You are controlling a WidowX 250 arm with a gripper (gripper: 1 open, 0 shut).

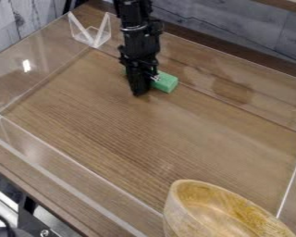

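My black gripper (138, 85) reaches down from the top centre to the wooden table, low over a green rectangular object (163, 82). Its dark fingers cover the left part of the green object. Whether anything is between the fingertips is too small and dark to tell.
A pale yellow oval bowl (217, 213) sits at the bottom right. Clear plastic pieces stand at the table's left edge and back left corner. A wall runs along the back. The middle and right of the table are clear.
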